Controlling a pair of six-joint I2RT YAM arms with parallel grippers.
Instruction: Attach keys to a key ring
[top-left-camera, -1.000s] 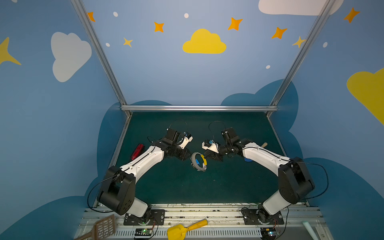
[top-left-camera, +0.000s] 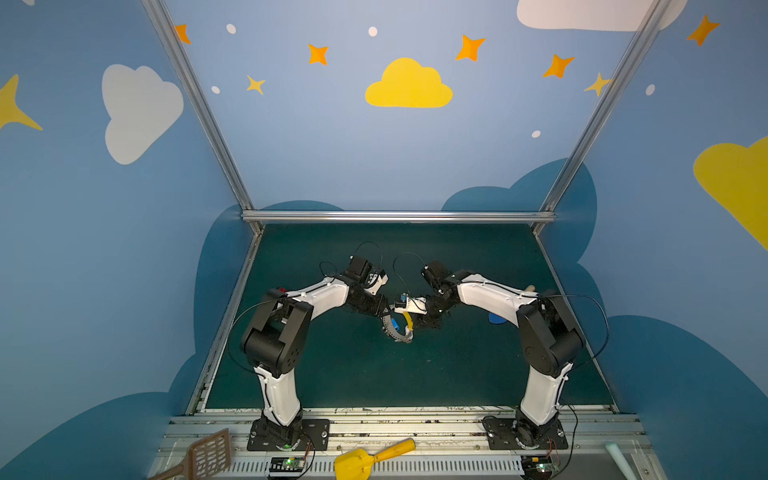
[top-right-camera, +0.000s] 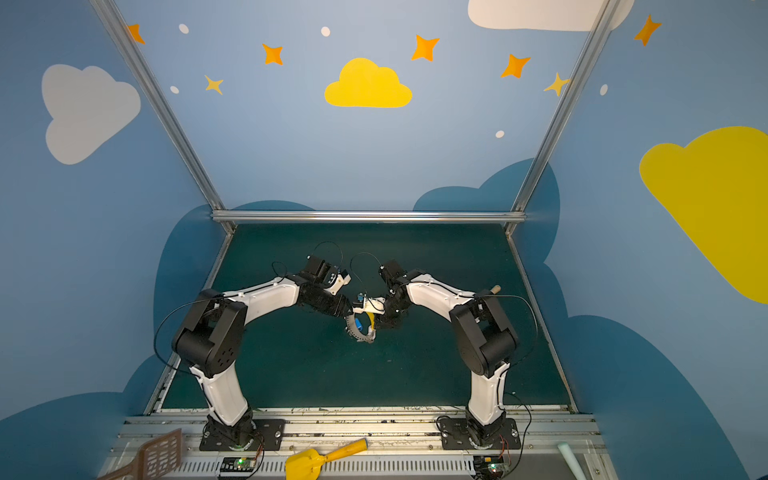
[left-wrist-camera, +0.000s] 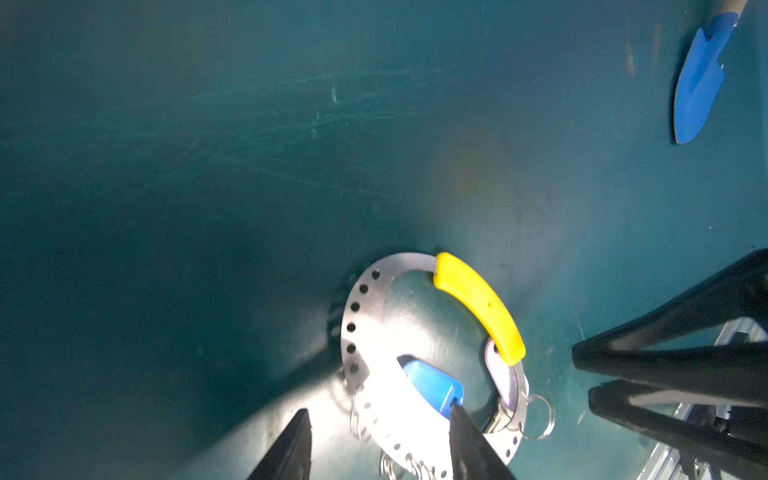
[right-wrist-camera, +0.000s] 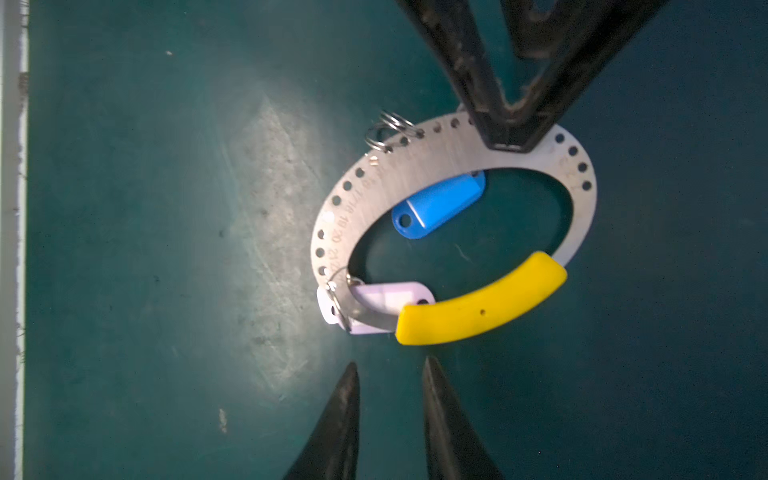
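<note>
The key ring is a flat metal oval with numbered holes (right-wrist-camera: 384, 180) and a yellow grip (right-wrist-camera: 482, 310), lying on the green table. Inside its opening shows a blue key tag (right-wrist-camera: 440, 204). A pale lilac tag (right-wrist-camera: 392, 302) sits at the end of the yellow grip, a wire loop (right-wrist-camera: 338, 300) beside it at the metal. Small wire loops (right-wrist-camera: 390, 128) hang at the outer edge. My left gripper is open above the holed side, its fingers covering part of the metal in the right wrist view. Open and empty, my right gripper is beside the yellow grip.
A blue trowel (left-wrist-camera: 697, 84) lies off to the right on the table. A yellow scoop (top-left-camera: 372, 459) and a brown basket-like piece (top-left-camera: 209, 454) are beyond the front rail. Table around the ring is clear.
Both arms have moved inward over the key ring, the left one rightward and the right one leftward. The left arm now mostly hides a red object at the left. The ring stays put.
</note>
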